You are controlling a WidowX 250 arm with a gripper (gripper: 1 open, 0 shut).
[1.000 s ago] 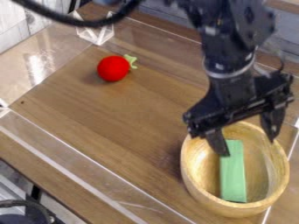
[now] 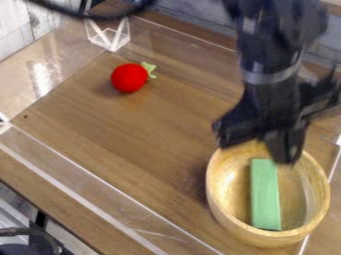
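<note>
My black gripper [image 2: 273, 134], blurred, is raised just over the back part of a wooden bowl [image 2: 229, 221] at the lower right; it looks shut, with nothing visible held. A green block [image 2: 264, 194] lies lengthwise inside the bowl. A red tomato-like toy [image 2: 130, 78] with a green stem sits on the table toward the upper left.
The wooden table [image 2: 120, 139] is otherwise clear across its middle and left. Clear panels or edges border it at left and back, and a metal frame with a dark cable shows at the lower left corner.
My gripper dipped toward the bowl and has since risen and shifted slightly right. The green block and the red toy stay where they were.
</note>
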